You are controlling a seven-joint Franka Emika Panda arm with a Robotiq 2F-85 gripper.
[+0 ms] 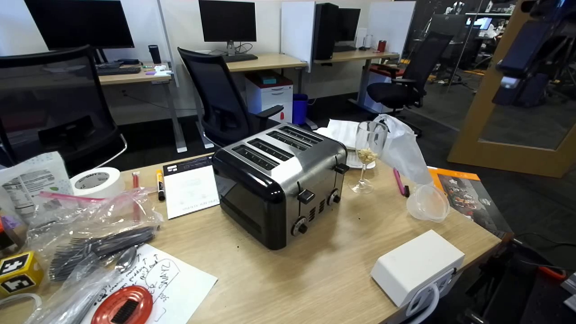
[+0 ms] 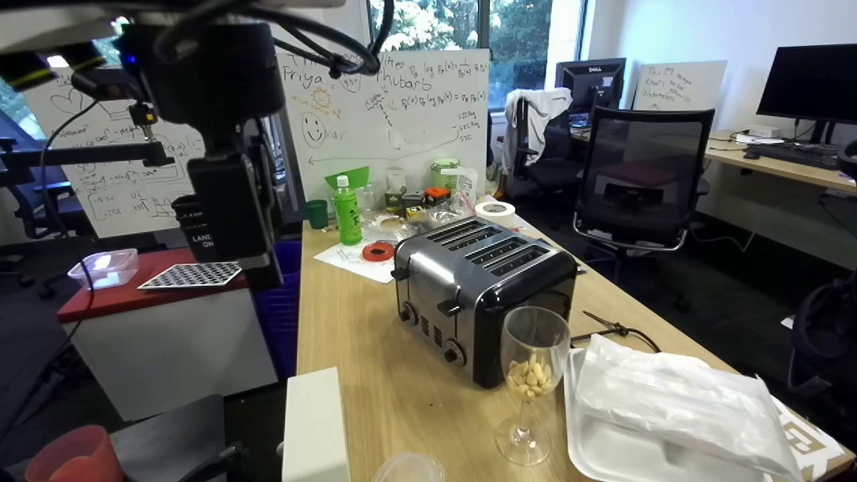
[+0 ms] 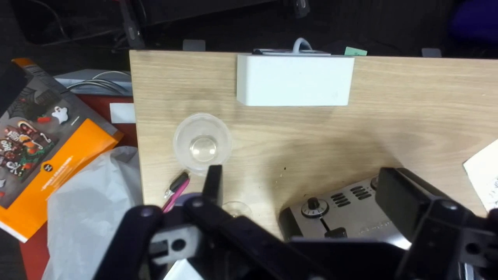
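My gripper is open in the wrist view, its two fingers wide apart and nothing between them. It hangs above the table, over the side where the controls of the steel and black toaster (image 1: 302,162) face. In exterior view 2 the gripper's dark body is at the upper left, clear of the tabletop objects. A stemmed glass (image 2: 526,377) part filled with pale nut-like pieces stands upright beside the toaster. Near the table's end sits a clear plastic cup (image 3: 203,140), seemingly empty.
A white box (image 3: 295,80) with a cable sits at the table edge. A pink pen (image 1: 399,182), a white bag (image 3: 93,205) and foam trays (image 2: 635,450) lie around the glass. Bags and black plastic forks (image 1: 100,249) clutter the far end. Bare wood lies before the toaster.
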